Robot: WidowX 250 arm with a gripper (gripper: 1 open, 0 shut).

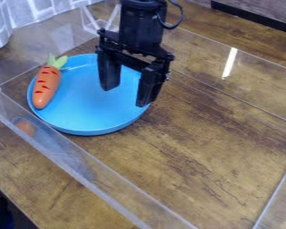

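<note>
A black robot arm comes down from the top of the view, its gripper [130,80] held over the right half of a blue plate [86,110]. Its two black fingers point downward and stand apart, with blue plate showing between them. An orange toy carrot [46,86] with green leaves lies on the left side of the plate.
A wooden table [211,156] has clear room to the right and front. A clear plastic edge [79,165] runs diagonally along the lower left, and a silvery object [0,22] stands in the top left corner.
</note>
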